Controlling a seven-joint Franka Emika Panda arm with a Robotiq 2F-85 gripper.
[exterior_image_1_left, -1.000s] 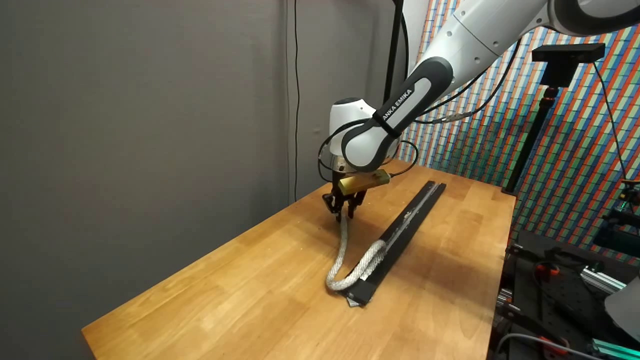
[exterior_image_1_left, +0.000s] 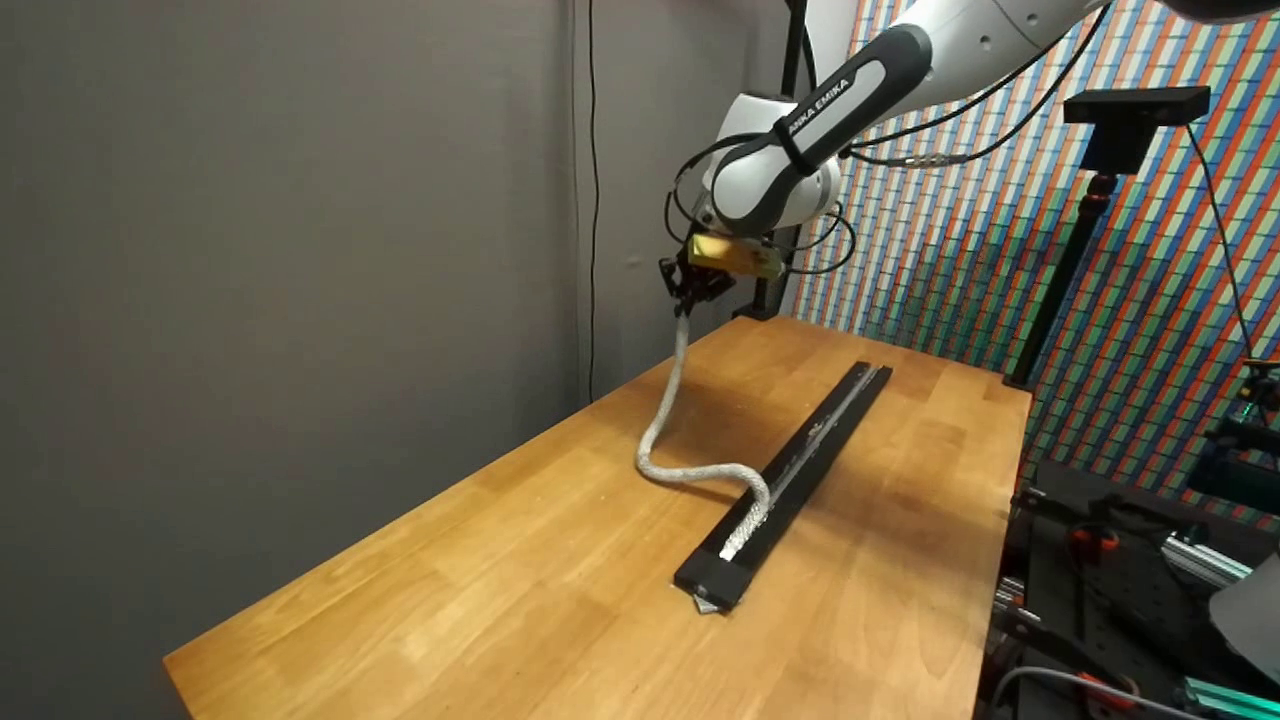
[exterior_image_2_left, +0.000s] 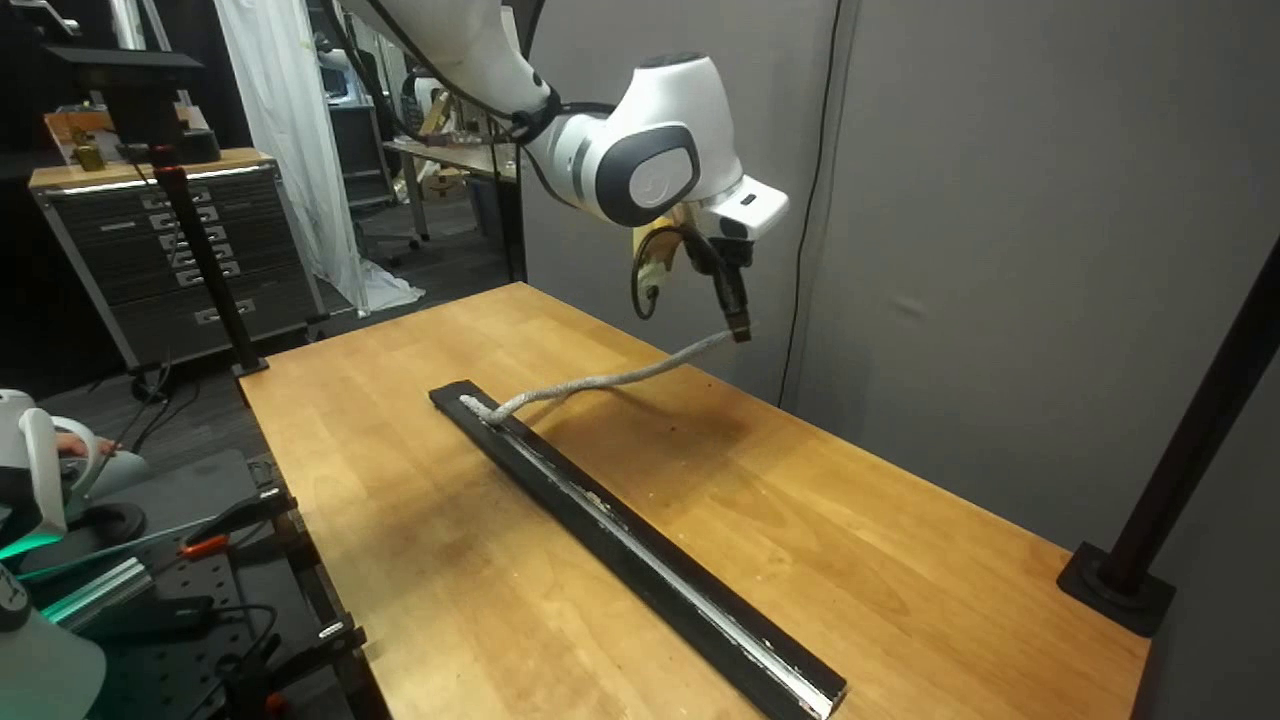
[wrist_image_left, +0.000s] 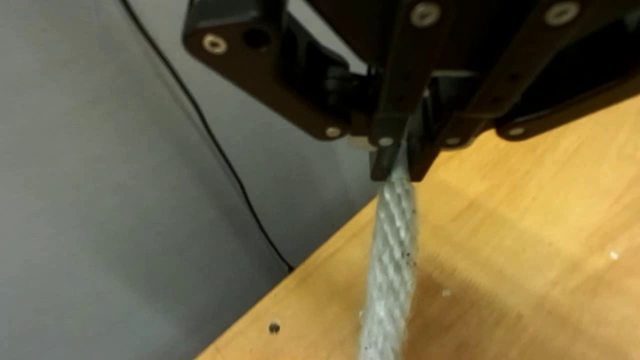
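A grey-white braided rope (exterior_image_1_left: 667, 408) hangs from my gripper (exterior_image_1_left: 685, 310), curves down to the wooden table and bends back to a long black channel bar (exterior_image_1_left: 828, 438). Its far end lies in the groove at one end of that bar. In the wrist view the gripper is shut on the rope (wrist_image_left: 393, 258), which runs straight down from between the fingertips. Exterior view 2 shows the rope (exterior_image_2_left: 624, 376) rising from the bar (exterior_image_2_left: 648, 564) to the gripper (exterior_image_2_left: 739, 336), held well above the table. The rest of the groove holds no rope.
The wooden table (exterior_image_1_left: 504, 576) is clear on both sides of the bar. A grey wall (exterior_image_1_left: 360, 240) runs along one long edge, close to the gripper. A black post (exterior_image_2_left: 1146, 516) stands at one corner, and a camera stand (exterior_image_1_left: 1074, 264) at another.
My gripper has risen from near the table, carrying the rope's end up. The rope's tight loop by the bar's near end has opened into a wider curve. The bar has not moved.
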